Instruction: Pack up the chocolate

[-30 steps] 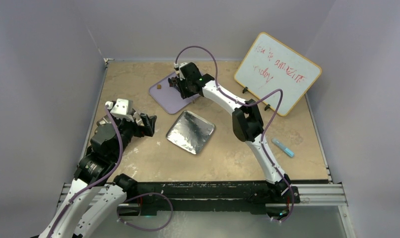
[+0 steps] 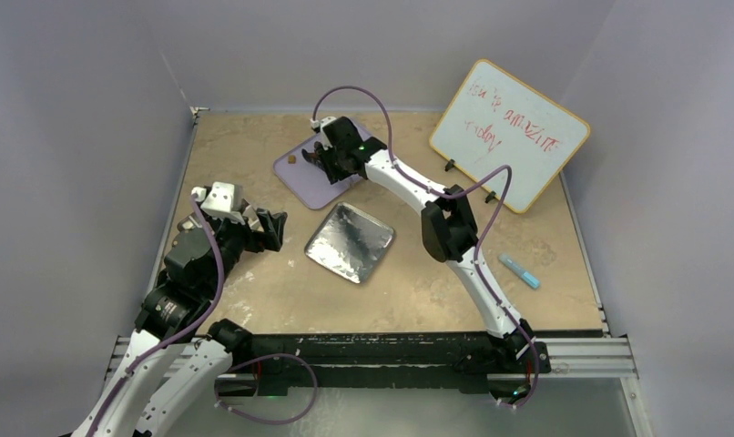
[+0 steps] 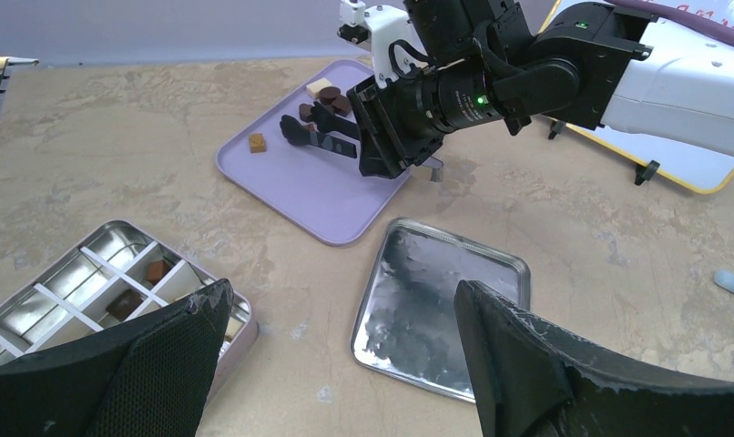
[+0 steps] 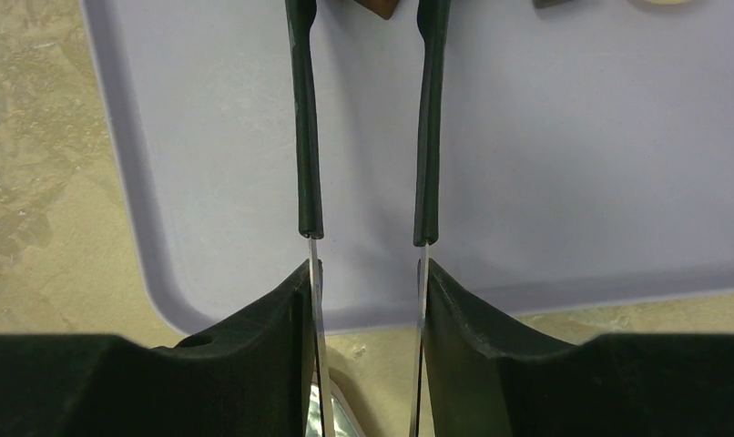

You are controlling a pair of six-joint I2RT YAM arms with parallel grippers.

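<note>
Several brown chocolates (image 3: 329,94), a pale piece (image 3: 319,86) and a caramel-coloured square (image 3: 257,143) lie on the purple tray (image 3: 295,191). My right gripper holds a pair of tongs low over them; in the right wrist view a brown piece (image 4: 377,6) shows at the top between the tongs' tips, which stand apart, and whether they grip it cannot be told. A divided metal box (image 3: 63,282) at the left holds several pieces in its compartments. My left gripper stands open above that side, nothing between its fingers.
An empty metal tray (image 2: 350,241) lies at the middle front. A whiteboard (image 2: 509,137) stands at the back right, with a blue marker (image 2: 519,270) on the table's right. The front middle table is otherwise clear.
My right gripper has shifted slightly left along the purple tray over the last second. The left arm has stayed in place.
</note>
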